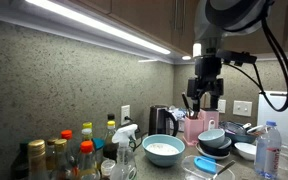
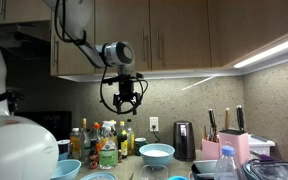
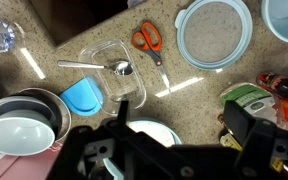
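My gripper point(image 1: 204, 105) hangs high over the counter, pointing down, with nothing between its fingers. In the wrist view its black fingers point(image 3: 242, 125) stand wide apart, so it is open. Below lie orange-handled scissors point(image 3: 147, 40), a clear container point(image 3: 97, 57) with a spoon point(image 3: 112, 67) in it, a blue lid point(image 3: 82, 97) and a round, pale-rimmed lid point(image 3: 185, 48). A light-blue bowl point(image 1: 164, 146) sits on the counter; the gripper covers part of it in the wrist view. Nothing touches the gripper.
Several bottles point(image 2: 108, 150) stand together, beside a white-headed spray bottle point(image 1: 126, 134). Stacked bowls point(image 3: 20, 132), a water bottle point(image 1: 271, 150), a kettle point(image 2: 184, 140) and a pink utensil holder point(image 2: 231, 149) crowd the other side. Cabinets point(image 2: 189, 40) hang above the back wall.
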